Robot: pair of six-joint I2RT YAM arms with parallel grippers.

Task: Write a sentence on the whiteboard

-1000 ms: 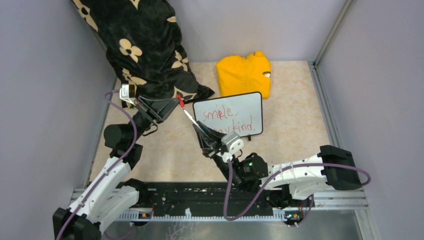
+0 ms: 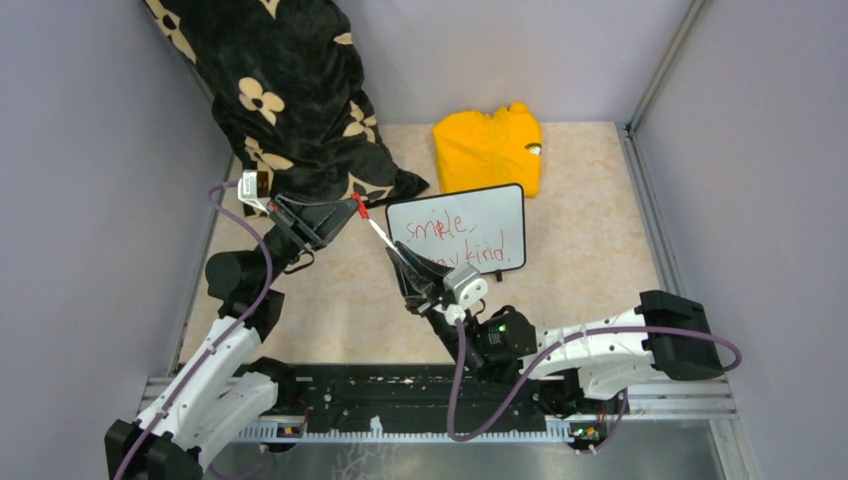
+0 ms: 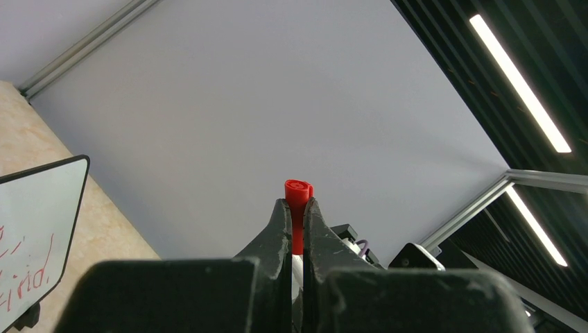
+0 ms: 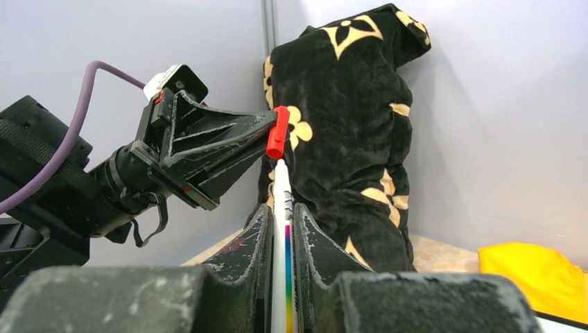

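A white marker with a coloured stripe is clasped in my right gripper, its tip slanting up toward the left arm. Between the fingertips of my left gripper is a red cap, which shows clearly in both wrist views. The cap's lower end is right at the marker's pale tip and slightly askew to it; whether they touch I cannot tell. Behind my right gripper, the black-framed whiteboard carries red handwriting reading "smile," above "kind". The start of the lower line is partly hidden by the right gripper's fingers.
Above the whiteboard in the top view lies a yellow cloth item. A dark flowered blanket fills the back left, close behind the left gripper. Bare tabletop stretches to the right of the board.
The left gripper and red cap have shifted very slightly to the front over the last second. My right arm, the marker and the whiteboard look unmoved.
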